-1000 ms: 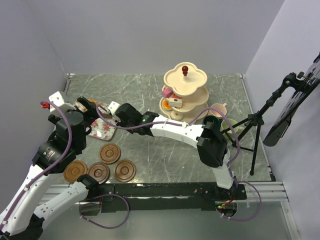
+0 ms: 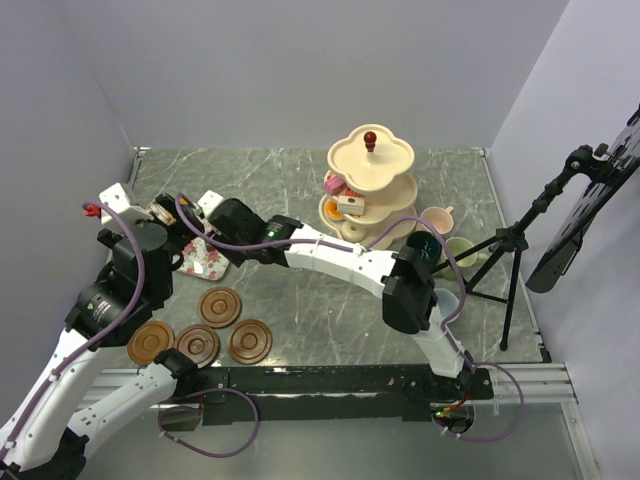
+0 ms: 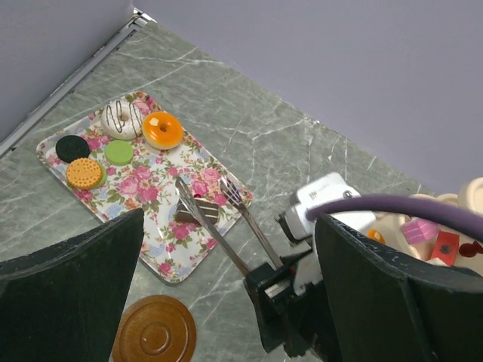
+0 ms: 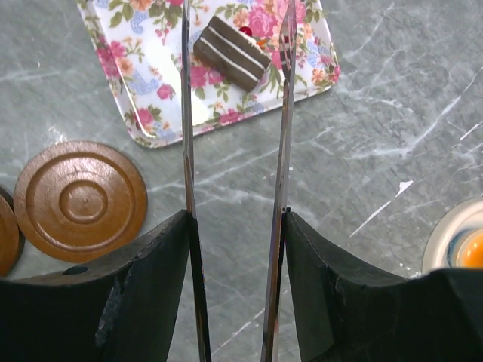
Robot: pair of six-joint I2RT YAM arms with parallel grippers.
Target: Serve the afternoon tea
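Note:
A floral tray (image 3: 166, 245) holds donuts, biscuits and a layered chocolate cake slice (image 4: 230, 53). In the left wrist view, the long metal tongs held in my right gripper reach over the tray beside the cake slice. In the right wrist view, my right gripper holds metal tongs open above that slice, with nothing between their tips. My left gripper hangs at the upper left in the top view, partly hidden by its own arm; its wrist view shows its two black fingers wide apart. The tiered stand (image 2: 370, 165) with treats is at the back right.
Wooden coasters (image 2: 249, 341) lie along the front left. Cups (image 2: 437, 220) sit right of the stand, near a black tripod (image 2: 511, 240). The marble table's centre is clear, with my right arm stretched over it.
In the top view my right arm has shifted a little to the left and its wrist sits somewhat differently over the tray. The left arm looks unchanged.

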